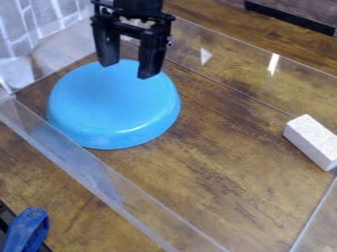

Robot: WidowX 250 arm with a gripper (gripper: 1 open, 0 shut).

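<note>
A dark robot gripper (132,49) hangs at the top centre over the back of a round blue disc (112,108), which lies on the wooden floor inside a clear-walled tray. The gripper's fingers point down; they are open, with nothing between them.
A white block (312,142) lies at the right. A blue object (24,231) sits outside the clear wall at the lower left. The wooden floor (224,167) between the disc and the white block is clear. Crumpled clear plastic is at the upper left.
</note>
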